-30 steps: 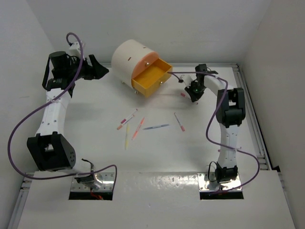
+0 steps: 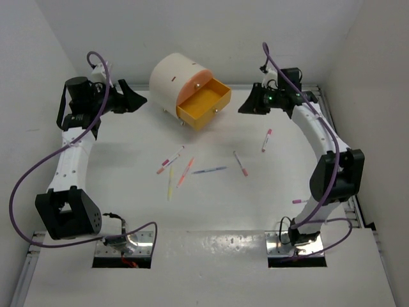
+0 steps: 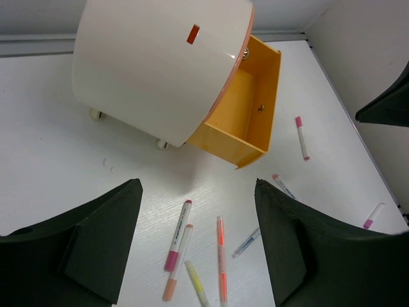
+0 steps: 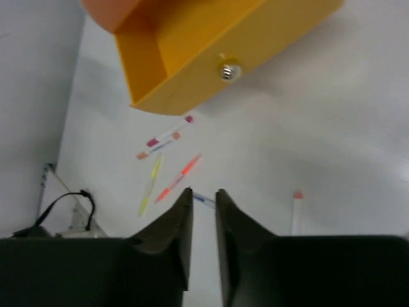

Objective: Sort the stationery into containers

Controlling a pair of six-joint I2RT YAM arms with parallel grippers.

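A cylindrical white container (image 2: 171,80) with an orange drawer (image 2: 201,109) pulled out stands at the back centre. Several markers and pens lie loose: red (image 2: 185,172), yellow (image 2: 170,184), blue (image 2: 209,169), pink-capped (image 2: 266,141), others nearby. My left gripper (image 2: 134,101) hangs at the upper left, open, with nothing between its fingers in the left wrist view. My right gripper (image 2: 249,107) is raised just right of the drawer; in the blurred right wrist view its fingertips are close together, their gap narrow, with no object clearly between them.
Bare tabletop (image 2: 128,166) surrounds the pens. Another marker (image 2: 300,201) lies at the lower right beside the right arm's base. Walls border both sides and the back.
My right arm has risen from over the pink-capped marker at the right and shifted; that marker now lies uncovered, slightly moved. The left arm is nearly still.
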